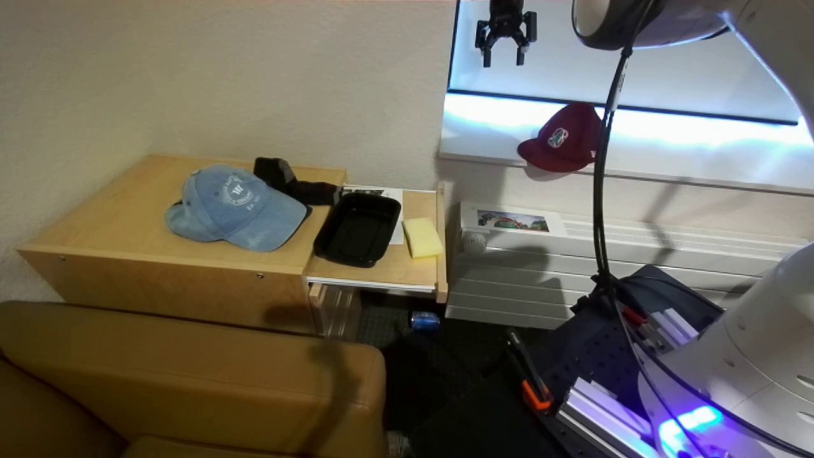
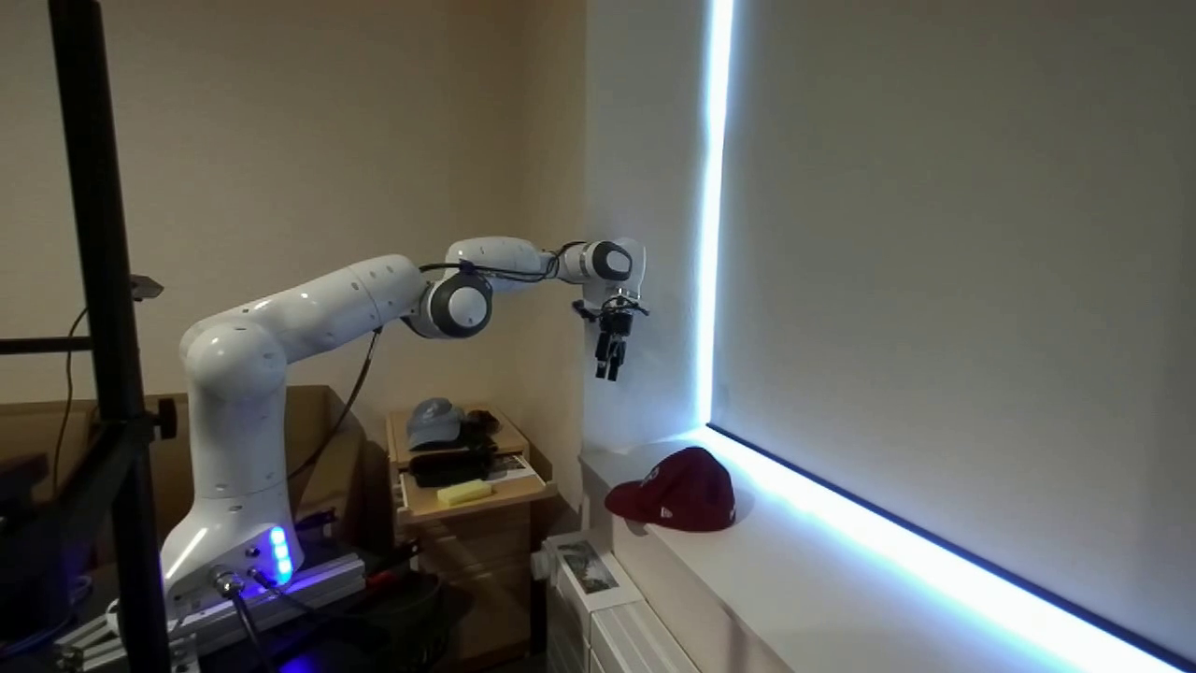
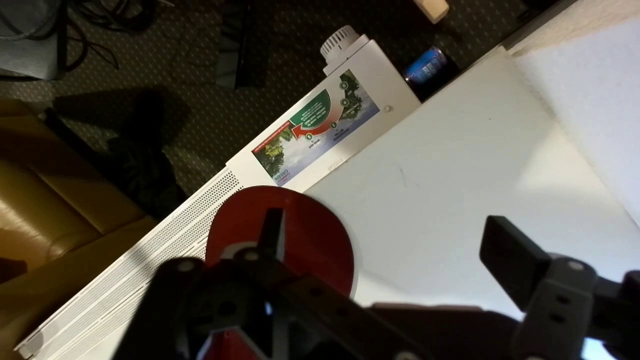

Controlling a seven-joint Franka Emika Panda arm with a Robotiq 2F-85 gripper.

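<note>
My gripper hangs open in the air in front of the window blind, nothing between its fingers. In exterior view 2 the gripper is well above the windowsill. A dark red cap rests on that sill below the gripper and to its right, its brim over the edge. From the wrist, part of the red cap appears beneath the left finger, which hides some of it. A light blue cap sits on the wooden cabinet, well away from the gripper.
On the wooden surfaces are a black tray, a yellow sponge and a dark sock-like item. A blue can lies on the floor. Below the sill runs a white radiator. Bare windowsill extends beside the red cap.
</note>
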